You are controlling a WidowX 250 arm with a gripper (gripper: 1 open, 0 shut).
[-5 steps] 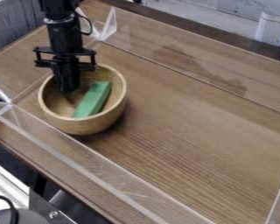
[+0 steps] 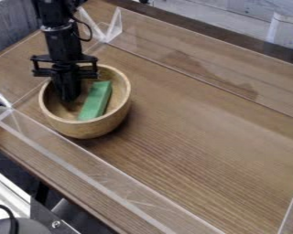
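Observation:
A wooden bowl (image 2: pixel 113 108) sits on the left side of the wooden table, with a green block (image 2: pixel 96 101) lying inside toward its right. My black gripper (image 2: pixel 69 91) reaches down from the top left into the left part of the bowl, beside the green block. Its fingertips are dark and hard to make out; it looks shut, and I see nothing clearly between them.
The wooden table (image 2: pixel 211 137) is clear to the right and front of the bowl. Clear plastic panels run along its edges. At the lower left, beyond the table's edge, are dark cables and equipment.
My gripper has moved slightly down and to the left. The bowl has shifted a little to the left with it, and the green block too.

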